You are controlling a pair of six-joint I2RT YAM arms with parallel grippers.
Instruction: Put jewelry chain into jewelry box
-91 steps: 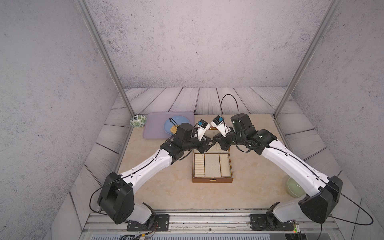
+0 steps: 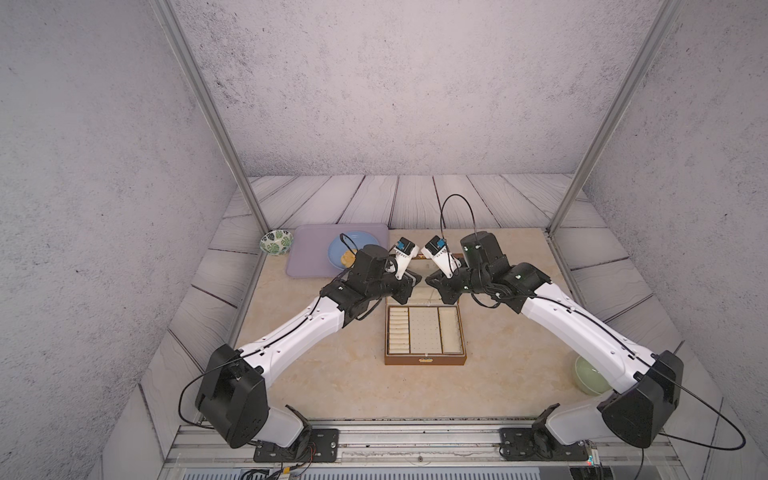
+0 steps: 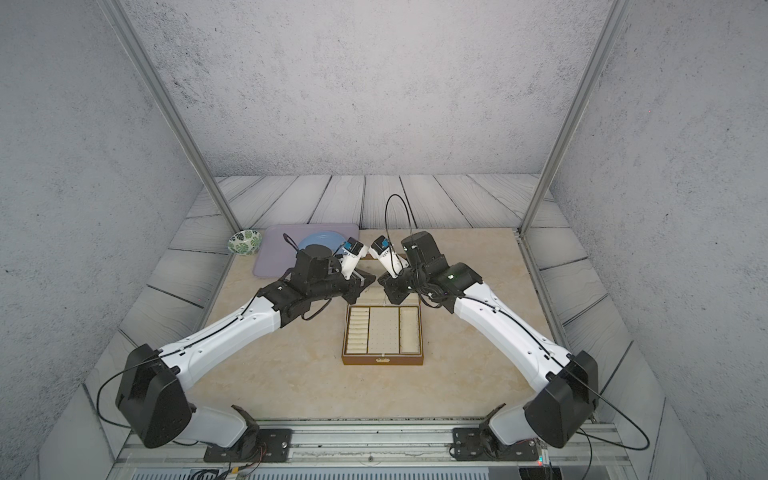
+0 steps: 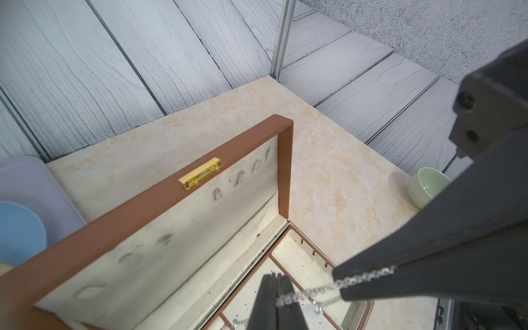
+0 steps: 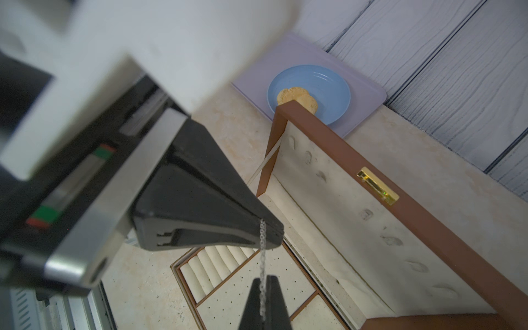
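Observation:
A thin silver chain (image 4: 352, 281) runs across the gap between my two grippers, above the jewelry box. Its one end is pinched in my left gripper, which is shut. The other end sits between the shut fingertips of my right gripper, where the same chain (image 5: 263, 247) shows as a line of links. In the left wrist view a loop and small bright end pieces hang below the fingers. The brown box (image 2: 425, 360) stands with its lid (image 4: 159, 203) raised, cream compartments facing up; both grippers hover over its rear part, hiding some of the lid from above.
A blue plate (image 5: 335, 90) with a yellowish food piece (image 5: 297, 99) rests on a purple tray (image 2: 308, 260) at the back left. Beside it is a patterned bowl (image 2: 276, 241); a green bowl (image 2: 590, 376) stands front right. The table in front of the box is clear.
My right gripper has come slightly lower and nearer. The left gripper has drawn back a little to the left, so the gap between the two looks slightly wider. The box has not moved.

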